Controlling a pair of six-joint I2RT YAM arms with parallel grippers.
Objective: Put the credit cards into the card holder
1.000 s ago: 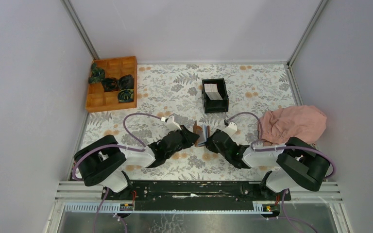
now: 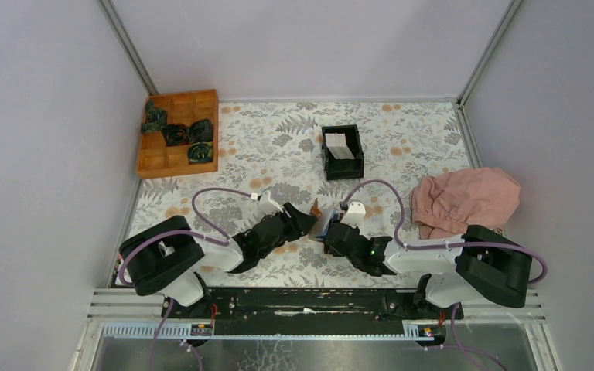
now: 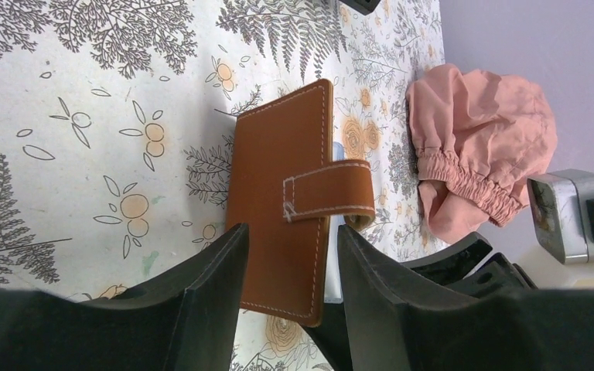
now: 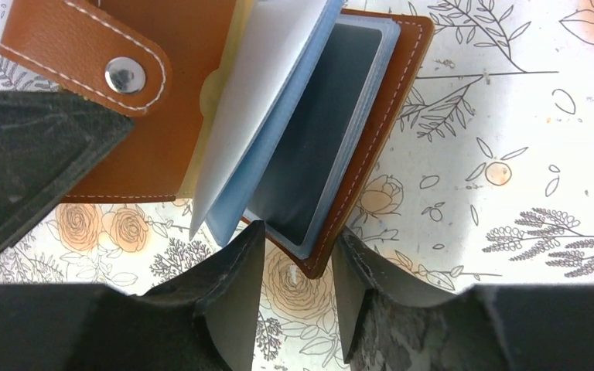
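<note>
A brown leather card holder (image 3: 274,170) with a snap strap (image 4: 85,54) stands between my grippers at the front centre of the mat. In the right wrist view it is open, showing clear plastic sleeves (image 4: 321,116). My right gripper is at its lower corner, open, a finger either side of that edge. My left gripper is open at the brown cover's side, the holder beyond and partly between its fingertips. A black box (image 2: 343,162) at the back centre holds white cards (image 2: 339,145).
A wooden compartment tray (image 2: 145,162) with dark green bundles sits at the back left. A pink cloth (image 2: 464,201) lies at the right. The mat around the black box is clear.
My right gripper has moved slightly left and toward the near edge around the holder. The left gripper has shifted only slightly.
</note>
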